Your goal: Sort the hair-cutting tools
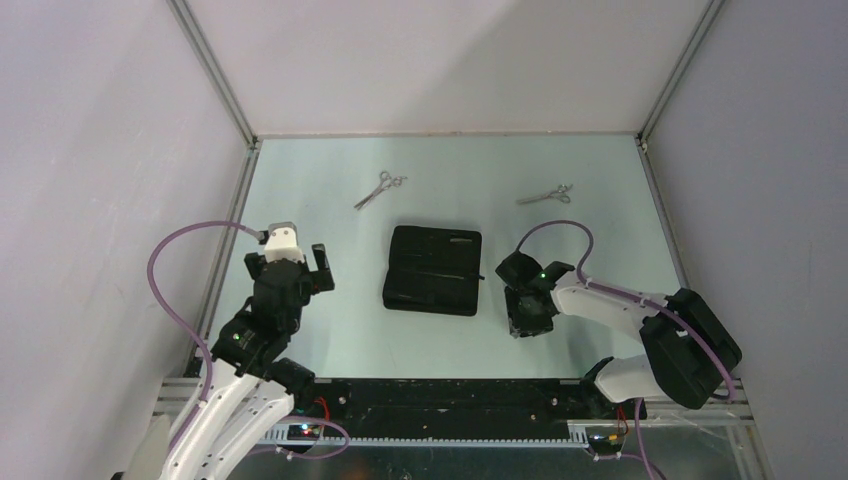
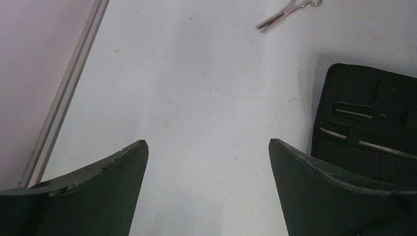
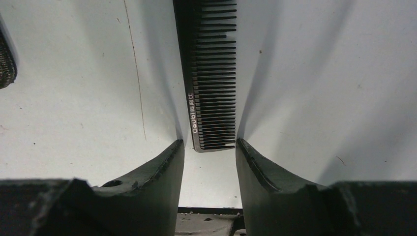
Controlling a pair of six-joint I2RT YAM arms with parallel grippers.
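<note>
A black comb (image 3: 189, 73) lies flat on the table in the right wrist view, its lower end between the fingertips of my right gripper, which stand apart close to its edges. In the top view, my right gripper (image 1: 530, 320) is low, right of the open black tool case (image 1: 431, 290). My left gripper (image 1: 288, 260) hangs open and empty left of the case. Scissors (image 1: 375, 192) lie behind the case, and a second pair (image 1: 540, 197) lies at the back right. Thinning scissors (image 2: 275, 19) also show in the left wrist view.
White walls with metal rails bound the table (image 1: 320, 170) at the back and sides. Its left part, back middle and the front strip below the case are clear.
</note>
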